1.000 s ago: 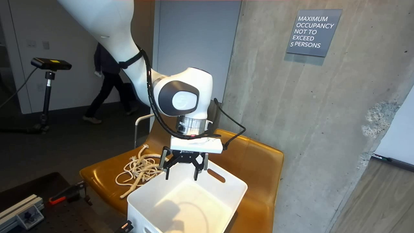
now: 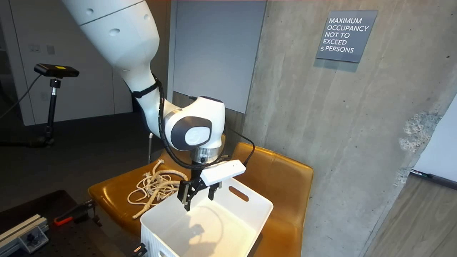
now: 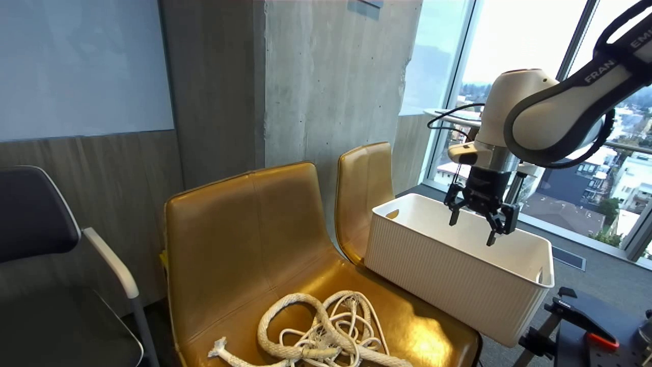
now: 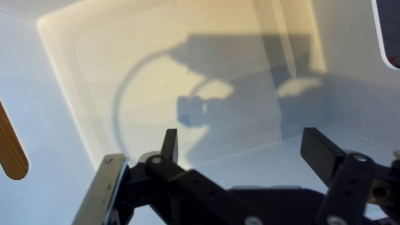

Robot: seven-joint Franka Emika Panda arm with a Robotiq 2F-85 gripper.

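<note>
My gripper (image 2: 199,199) stands open over the white bin (image 2: 261,205), its fingers apart with nothing between them. In the second exterior view the gripper (image 3: 471,231) is at about the height of the rim of the ribbed bin (image 3: 440,278), pointing down. The wrist view looks into the bin, whose floor (image 4: 150,86) is bare apart from the arm's shadow; both fingertips of the gripper show wide apart. A pile of cream rope (image 2: 156,186), thick and thin strands tangled, lies on the tan chair seat beside the bin.
Tan chairs (image 3: 244,232) stand around the bin, their backs rising beside it. A dark table (image 2: 64,231) with a clamp (image 2: 75,214) is at the near left. A concrete wall (image 2: 342,128) rises behind.
My gripper has come lower towards the bin and turned, still open. The person walking in the background is gone from view. The bin and rope have not moved.
</note>
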